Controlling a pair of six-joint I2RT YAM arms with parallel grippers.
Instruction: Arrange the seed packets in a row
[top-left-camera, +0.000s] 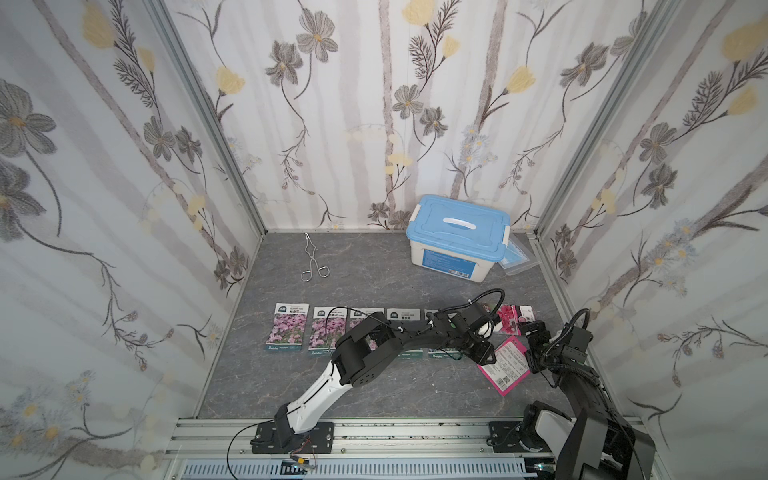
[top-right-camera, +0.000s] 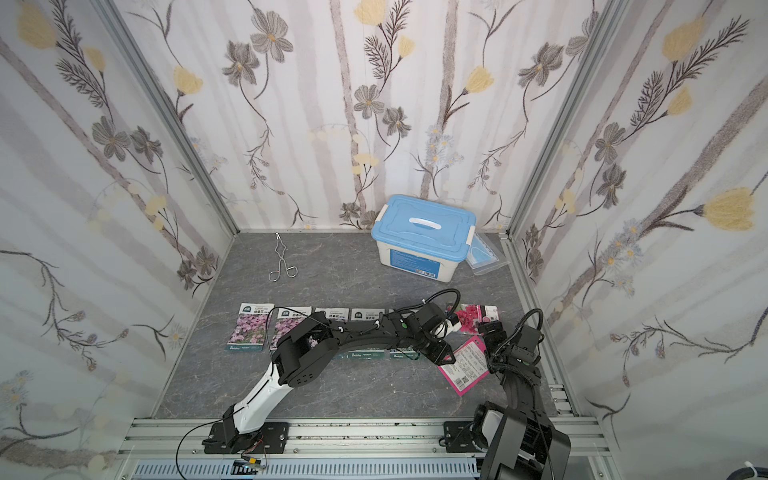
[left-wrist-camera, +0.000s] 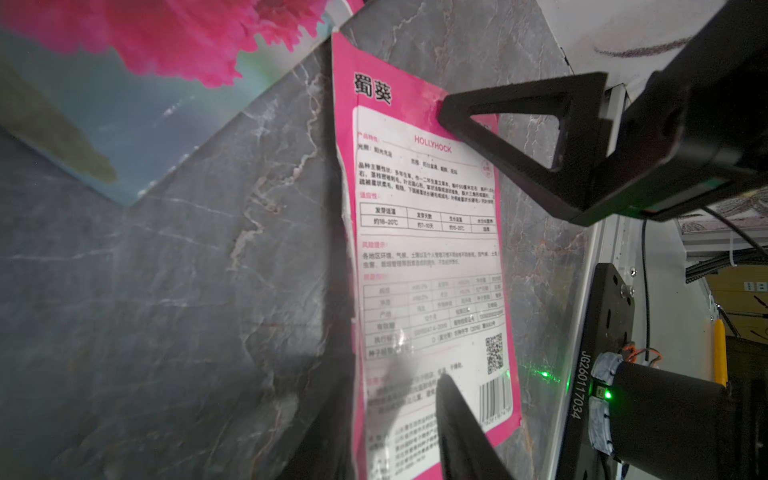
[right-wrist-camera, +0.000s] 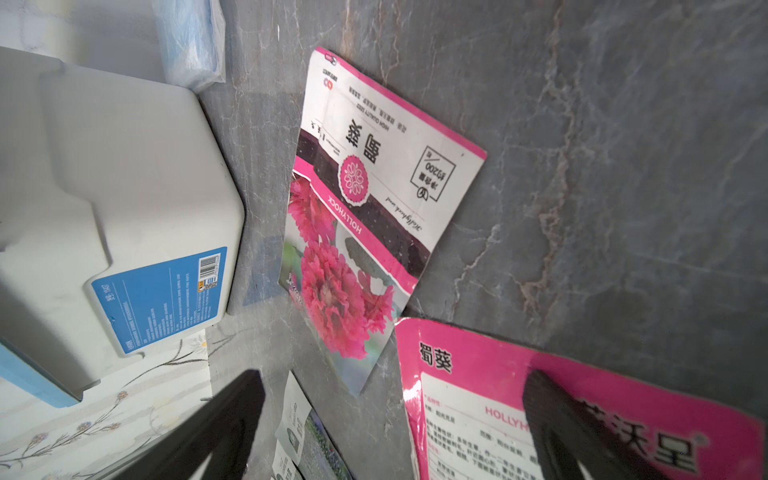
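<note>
Several seed packets, among them a pink-flowered one (top-left-camera: 286, 328), lie in a row across the table, partly hidden by my left arm. At the right, a face-up hollyhock packet (right-wrist-camera: 344, 288) lies above a face-down pink hollyhock packet (left-wrist-camera: 424, 240) (top-left-camera: 504, 368). My left gripper (top-left-camera: 482, 356) is low at the face-down packet's left side; in the left wrist view its blurred fingertips overlap that packet, and whether they grip it is unclear. My right gripper is open above the face-down packet's top end, beside the face-up one.
A lidded box (top-left-camera: 457, 232) stands at the back right, with clear plastic bags (top-left-camera: 518, 257) beside it. Metal tongs (top-left-camera: 314, 264) lie at the back left. The back middle and front left of the table (top-left-camera: 240, 384) are clear. Both arms are close together at the right.
</note>
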